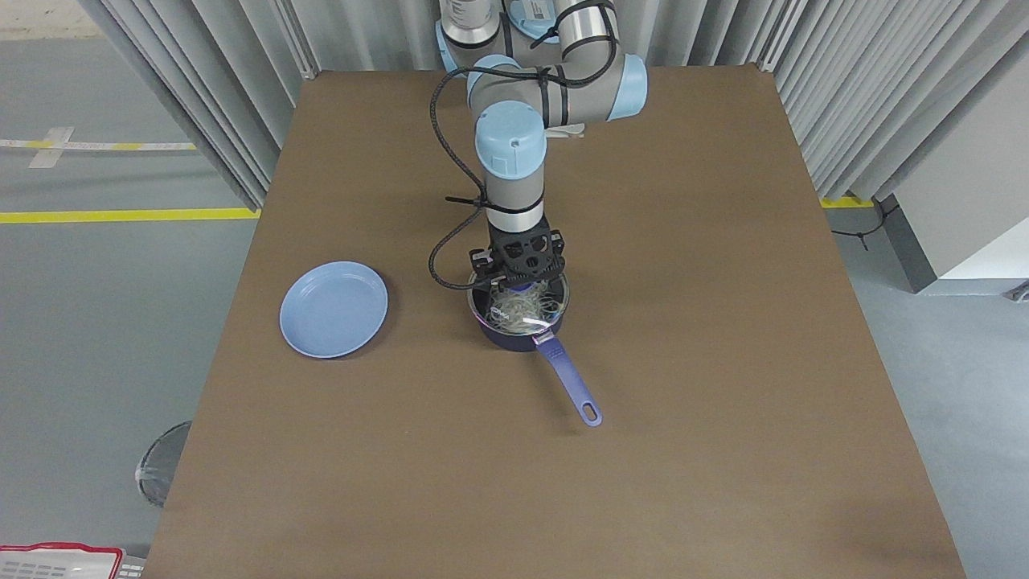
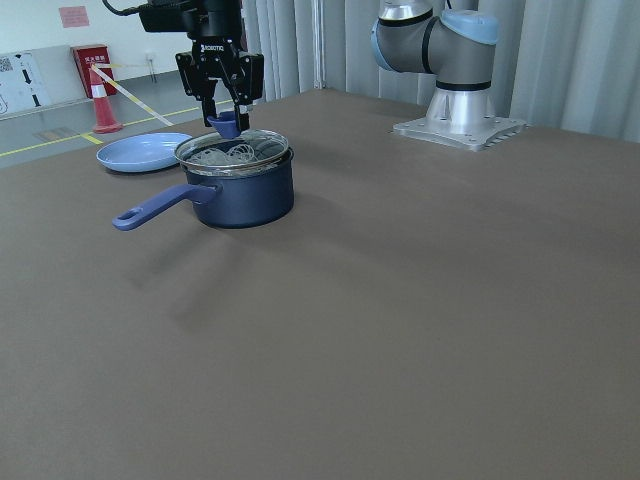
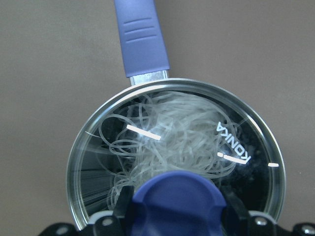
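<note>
A blue saucepan [image 2: 243, 205] with a long handle [image 1: 565, 371] stands on the table, covered by a glass lid [image 3: 108, 157] through which pale noodle-like strands show. My gripper [image 2: 224, 118] is lowered onto the lid from above, its black fingers on either side of the blue lid knob [image 3: 177, 201]; they appear to be closed on it. The lid is held just above the pan's rim, as the left view shows. A light blue plate [image 1: 334, 309] lies on the table left of the pan in the front view.
The brown table [image 1: 714, 367] is clear to the right of and in front of the pan. The arm's base [image 2: 460, 130] sits at the back of the table. Beyond the table's edges are floor, curtains and a bin [image 1: 159, 463].
</note>
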